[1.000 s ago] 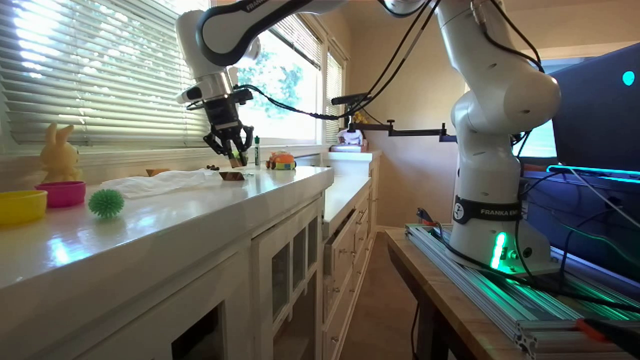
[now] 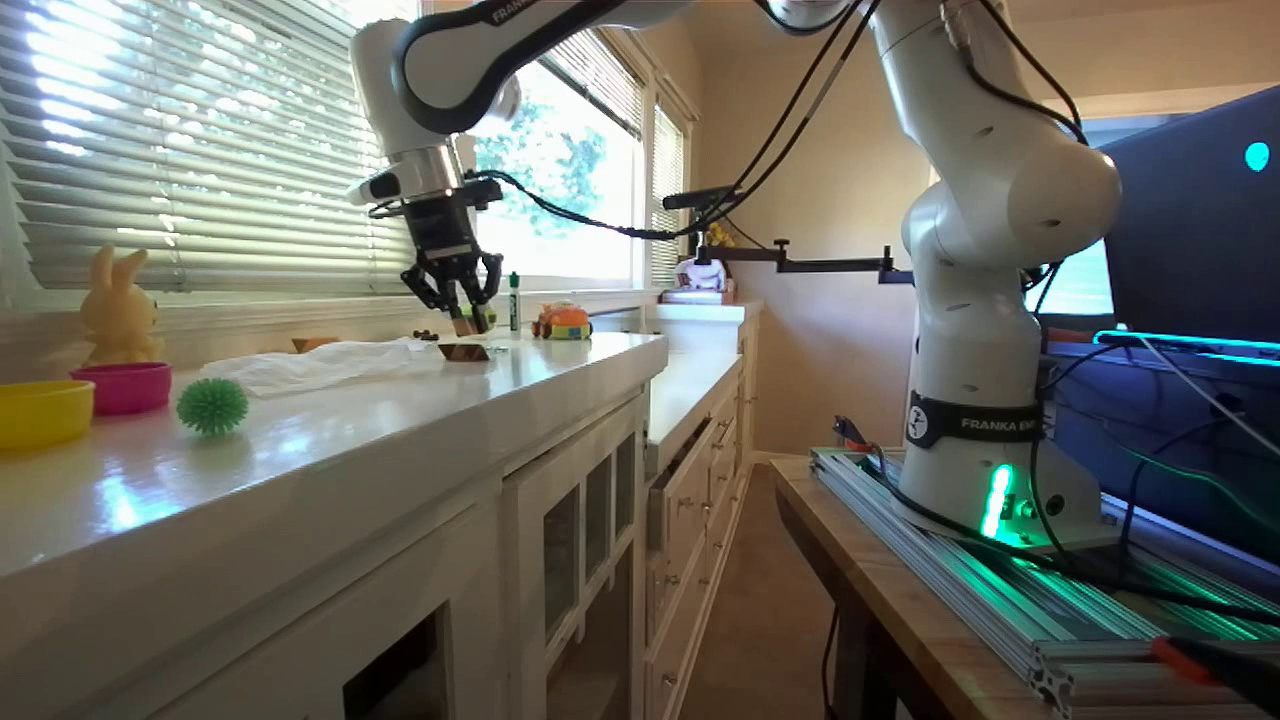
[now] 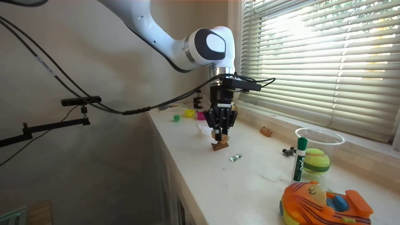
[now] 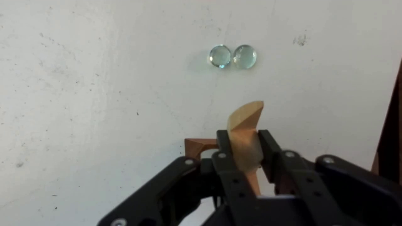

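Note:
My gripper is shut on a light wooden piece (image 4: 245, 148), whose pale curved end pokes out past the fingertips in the wrist view. In exterior view 2 the gripper (image 3: 221, 135) points down just above the counter. Below the held piece lies a darker brown wooden block (image 3: 219, 146), partly hidden behind the fingers in the wrist view. Whether the two pieces touch, I cannot tell. Two clear glass beads (image 4: 220, 56) rest on the counter close by.
Farther along the counter (image 3: 247, 195) stand an orange toy car (image 3: 318, 204), a green marker (image 3: 299, 161) and a clear cup (image 3: 330, 144) around a tennis ball. Another wooden block (image 3: 266, 131) lies toward the window. White cloth (image 2: 312, 364), pink bowl (image 2: 126, 389) and spiky green ball (image 2: 212, 408) occupy the other end.
In exterior view 1 my gripper has shifted slightly left with the wooden piece still in it. The brown block on the counter looks unmoved.

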